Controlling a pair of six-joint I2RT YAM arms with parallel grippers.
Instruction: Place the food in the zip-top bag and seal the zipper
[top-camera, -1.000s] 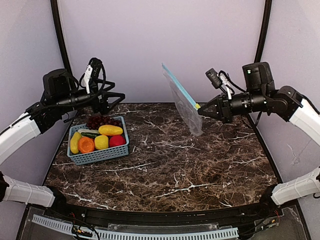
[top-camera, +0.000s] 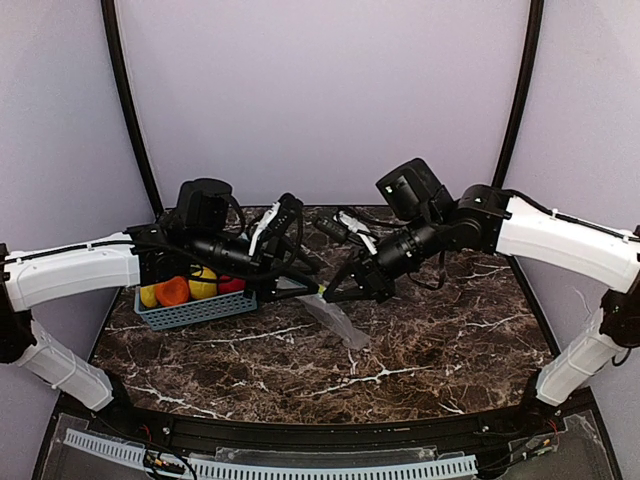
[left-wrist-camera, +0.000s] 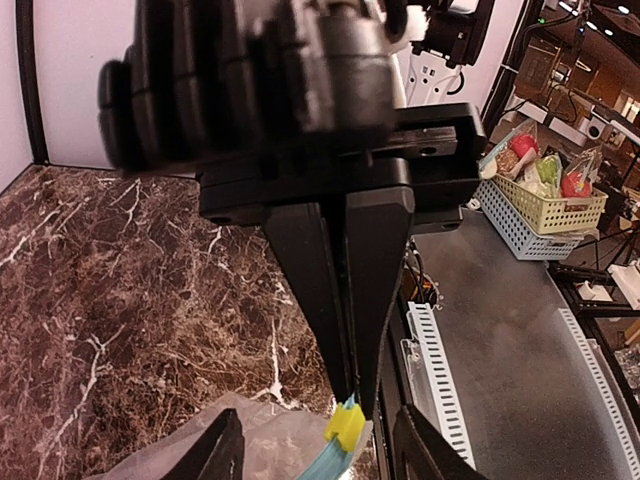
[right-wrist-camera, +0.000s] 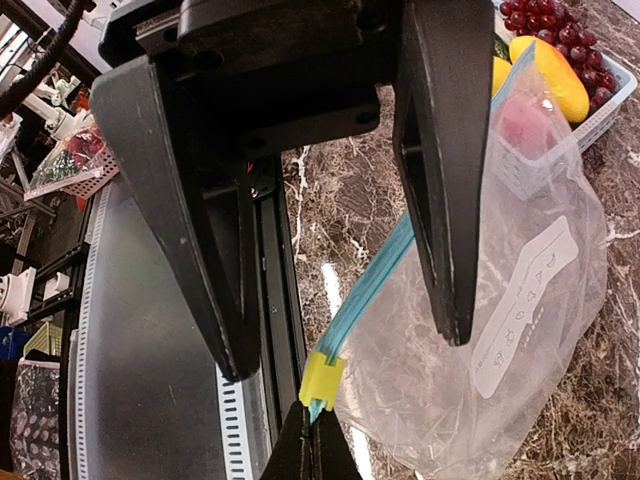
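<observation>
A clear zip bag (right-wrist-camera: 530, 330) with blue zipper strip (right-wrist-camera: 375, 270) and yellow slider (right-wrist-camera: 322, 378) hangs between the arms at the table's middle. My right gripper is shut on the zipper end beside the slider. My left gripper is open around that same end, its fingertips (left-wrist-camera: 225, 430) apart from the strip. The food sits in a blue basket (top-camera: 200, 313) at the left: grapes (right-wrist-camera: 565, 35), mango (right-wrist-camera: 565, 85) and other fruit, partly hidden in the top view by the left arm.
The marble table (top-camera: 440, 350) is clear at the front and right. A dark rail (top-camera: 320, 430) runs along its front edge. Crates of bagged produce (left-wrist-camera: 555, 205) stand off the table in the background.
Both arms have come together at the middle. The left gripper moved right and down toward the zipper end; the right brought the bag down and left.
</observation>
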